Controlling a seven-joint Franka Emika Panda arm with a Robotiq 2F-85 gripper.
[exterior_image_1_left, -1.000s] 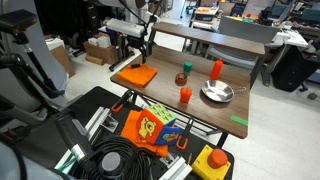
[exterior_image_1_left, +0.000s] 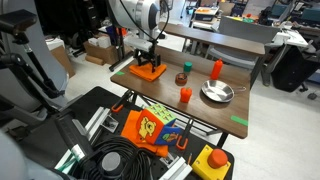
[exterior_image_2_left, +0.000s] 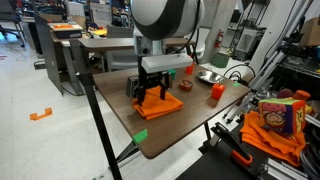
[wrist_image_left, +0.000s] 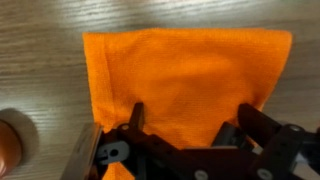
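Note:
An orange cloth (exterior_image_1_left: 151, 72) lies on the wooden table, rumpled, with raised folds seen from the side (exterior_image_2_left: 160, 103). My gripper (exterior_image_1_left: 147, 61) is down at the cloth, pointing downward. In the wrist view the cloth (wrist_image_left: 190, 70) fills the middle, its far edge fairly straight. The fingers of my gripper stand well apart, one on each side, with cloth showing between them. Their tips reach the cloth, which creases beside them; how firmly they touch is hard to tell.
A red-brown round object (exterior_image_1_left: 181, 78), a green cup (exterior_image_1_left: 187, 66), an orange-red cup (exterior_image_1_left: 185, 95), a red bottle (exterior_image_1_left: 216, 69) and a metal pan (exterior_image_1_left: 217, 91) stand to the right. Bare table (exterior_image_2_left: 155, 143) lies in front of the cloth.
My gripper has come down from above onto the cloth. In exterior view 1 the cloth, flat and further left before, now sits slightly to the right and looks more rumpled.

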